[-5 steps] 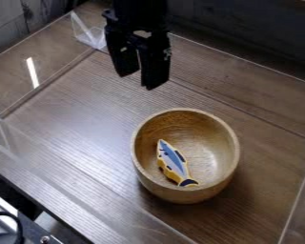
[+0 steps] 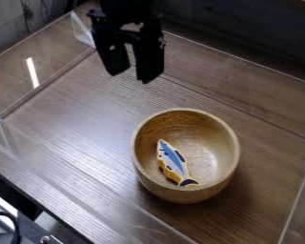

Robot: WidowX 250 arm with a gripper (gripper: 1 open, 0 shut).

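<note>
A wooden bowl (image 2: 209, 129) sits on the brown table, right of centre in the lower half. Inside it lies a small flat fish-shaped toy (image 2: 173, 162) in white, blue and yellow with dark spots. My black gripper (image 2: 131, 71) hangs above the table, up and to the left of the bowl, its two fingers apart and nothing between them.
The wooden table (image 2: 79, 133) is clear around the bowl, with clear panels or strips along its sides. A dark wall edge runs along the back. A black cable (image 2: 9, 218) shows at the lower left corner, off the table.
My gripper has moved slightly up and to the left over the last second. The bowl and toy are unchanged.
</note>
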